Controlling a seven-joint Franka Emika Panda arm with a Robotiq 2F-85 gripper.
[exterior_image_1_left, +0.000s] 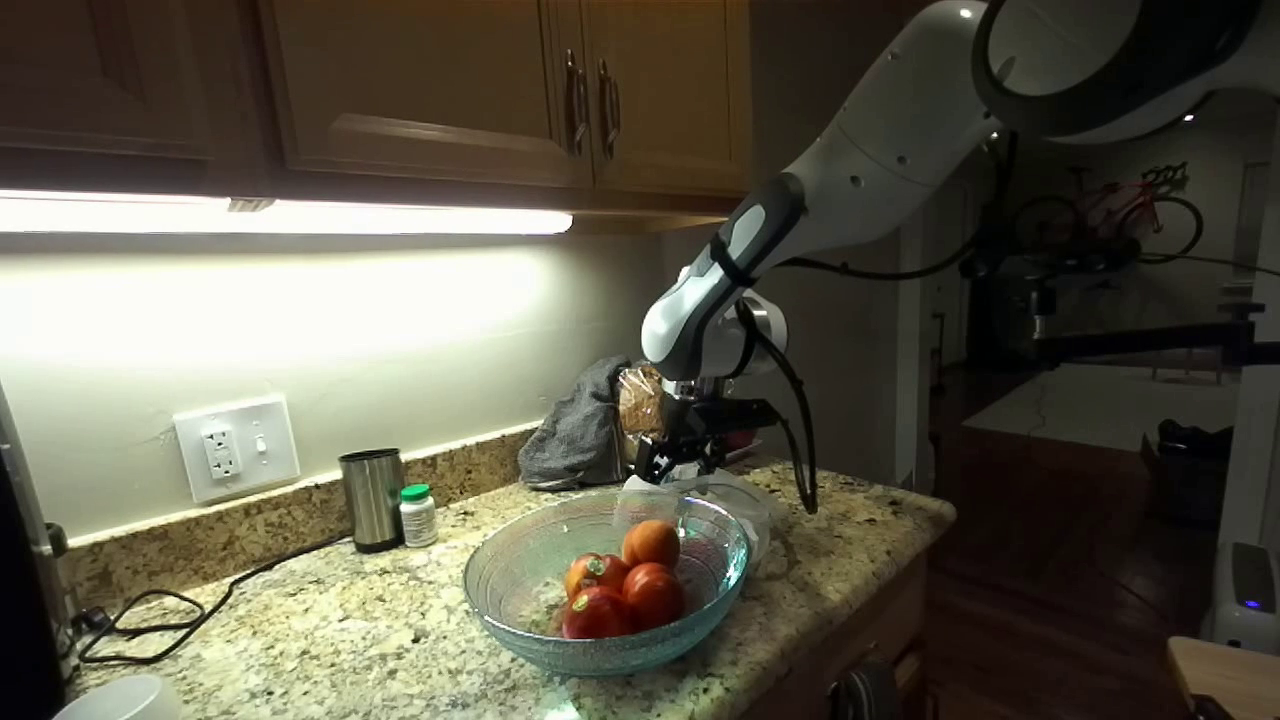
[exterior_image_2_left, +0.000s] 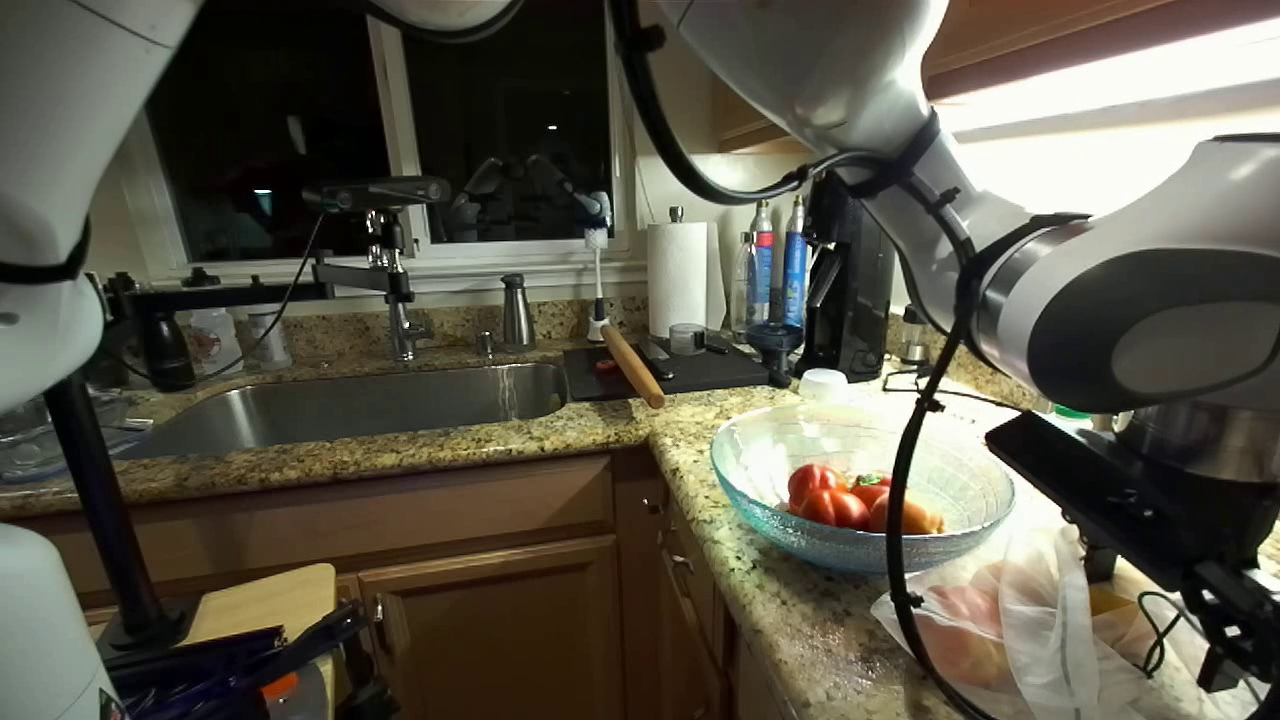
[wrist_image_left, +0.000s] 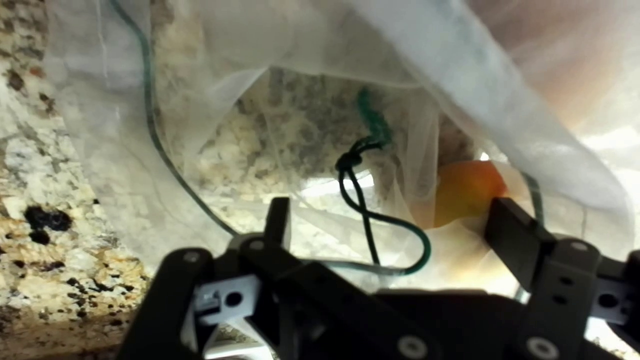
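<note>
In the wrist view my gripper stands open over a sheer white mesh bag (wrist_image_left: 108, 132), with nothing held between its fingers. The bag's dark green drawstring (wrist_image_left: 414, 240) loops and knots in the gap. Under the mesh, near the right finger, shows an orange-yellow fruit (wrist_image_left: 465, 189); whether the finger touches it I cannot tell. More reddish fruit (exterior_image_2_left: 960, 624) shows through the bag in exterior view 2. Beside the bag sits a clear glass bowl (exterior_image_1_left: 516, 636) with several red and orange fruits or tomatoes (exterior_image_1_left: 654, 594) inside.
Behind my gripper lie a grey cloth (exterior_image_1_left: 576, 432) and a bread bag (exterior_image_1_left: 641, 408) against the wall. A steel tumbler (exterior_image_1_left: 374, 498) and a green-capped bottle (exterior_image_1_left: 417, 516) stand farther left. The counter's open edge (exterior_image_1_left: 828, 600) runs along the right. Bare counter lies left of the bowl.
</note>
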